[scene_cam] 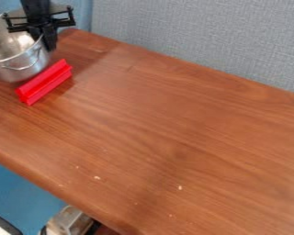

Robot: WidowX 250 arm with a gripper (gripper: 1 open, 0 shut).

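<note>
My black gripper (39, 33) is at the top left, low over the right rim of a shiny steel pot (15, 61), which is cut off by the left edge. Its fingers reach down at the rim; whether they hold it cannot be told. A red ridged bar (45, 81) lies on the wooden table (175, 147), just right of and in front of the pot.
The middle and right of the table are bare apart from small specks. A grey fabric wall (198, 37) runs along the back. Beyond the front-left edge are a blue surface and a metal fixture (69, 222).
</note>
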